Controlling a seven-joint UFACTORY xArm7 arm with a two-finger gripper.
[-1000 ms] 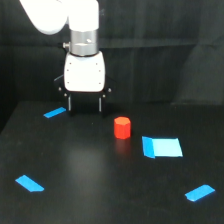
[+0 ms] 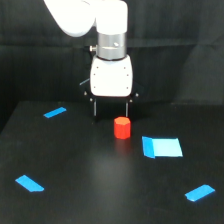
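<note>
A small red block (image 2: 122, 128) rests on the dark table near the middle of the camera view. My gripper (image 2: 111, 107) points downward behind and slightly to the left of the block, as seen in the picture. Its two thin dark fingers stand wide apart, so it is open, and nothing shows between them. A gap separates the fingertips from the block in the picture; their exact height above the table cannot be judged.
To the right of the block lies a light blue square (image 2: 167, 147) with a brighter blue strip (image 2: 148, 147) along its left side. Blue tape strips mark the table at back left (image 2: 55, 112), front left (image 2: 29, 183) and front right (image 2: 200, 192). Otherwise the dark surface looks clear.
My gripper has shifted to the right and slightly lower in the picture, closer to the red block. It stays open, and the block has not moved.
</note>
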